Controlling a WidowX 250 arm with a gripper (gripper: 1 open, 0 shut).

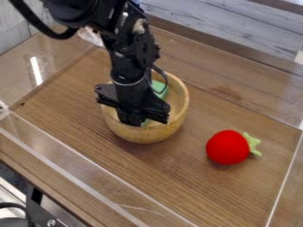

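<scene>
My black gripper [134,111] reaches down into a wooden bowl [173,126] in the middle of the table, its fingertips low over the bowl's near part. A green object [159,90] shows inside the bowl behind the gripper, partly hidden by it. Whether anything is between the fingers cannot be seen clearly.
A red tomato-like object [228,148] with a green top lies to the right of the bowl. The wooden table [71,106] is bare at the left and along the front. A pale wall or ledge runs along the back.
</scene>
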